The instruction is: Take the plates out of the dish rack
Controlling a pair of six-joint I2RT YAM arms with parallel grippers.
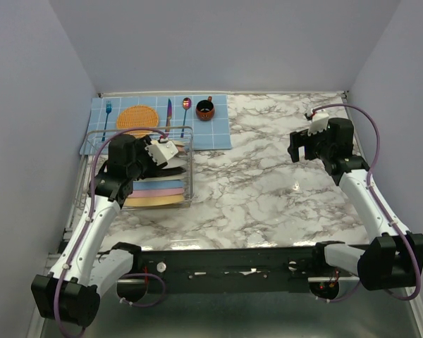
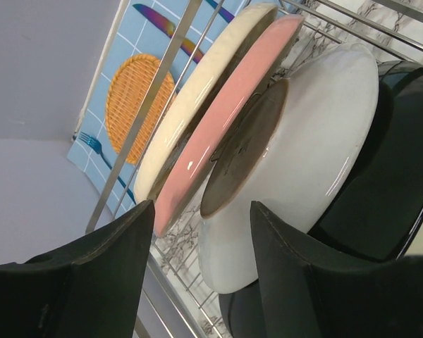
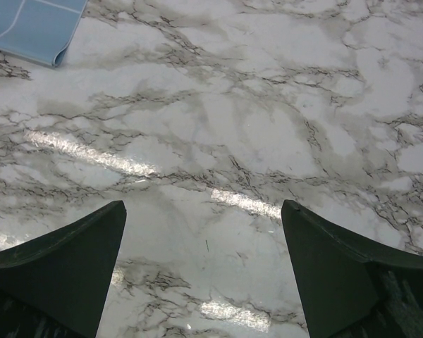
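Note:
The wire dish rack [image 1: 191, 169] on the left holds several plates on edge. In the left wrist view a cream plate [image 2: 206, 88], a pink plate [image 2: 229, 105], a white plate [image 2: 303, 162] and a black plate [image 2: 381, 169] lean in a row. My left gripper is over the rack, its fingers apart. The pink plate's lower end is near the left fingertip, the white plate near the right one; neither looks clamped. Nearer the front are blue [image 1: 158, 185], pink and yellow [image 1: 155, 201] plates. My right gripper [image 1: 300, 156] hangs open and empty above bare counter.
Behind the rack a blue checked mat [image 1: 216, 137] carries a woven trivet [image 1: 137, 117], a fork [image 1: 106, 116], a knife [image 1: 169, 116], a spoon [image 1: 185, 113] and a brown mug [image 1: 205, 109]. Marble counter [image 1: 254, 183] in the middle is clear.

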